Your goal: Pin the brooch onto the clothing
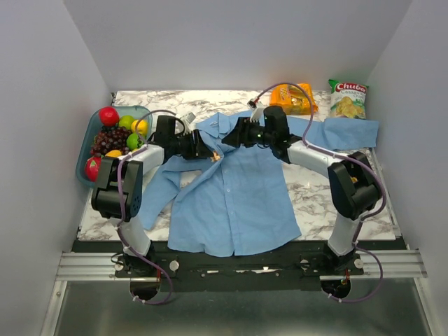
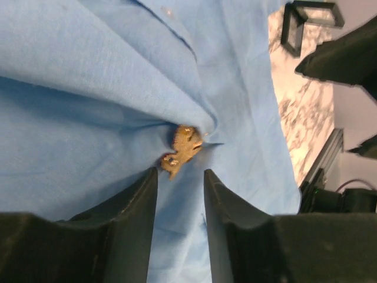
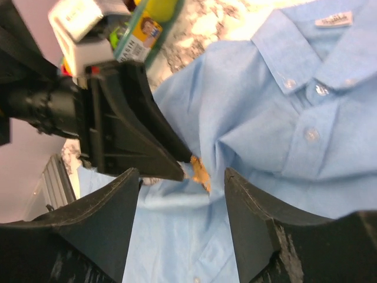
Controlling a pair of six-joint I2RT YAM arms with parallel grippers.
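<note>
The gold-coloured brooch [image 2: 185, 148] sits at the edge of a raised fold of the blue shirt [image 1: 259, 203]; whether its pin passes through the cloth is hidden. Just short of it in the left wrist view, my left gripper is part open, a gap showing between its fingers. My right gripper [image 1: 229, 141] stands open, above and to the right of the brooch, near the collar. In the right wrist view, the brooch [image 3: 200, 172] is by the tips of the left gripper's dark fingers [image 3: 162, 164], against the fold.
A basket of fruit [image 1: 84, 157] stands at the left beside the left arm. An orange snack bag [image 1: 292, 99] and a Chuba chip bag [image 1: 347, 99] lie at the back right. Bare marble tabletop [image 1: 322, 203] shows right of the shirt.
</note>
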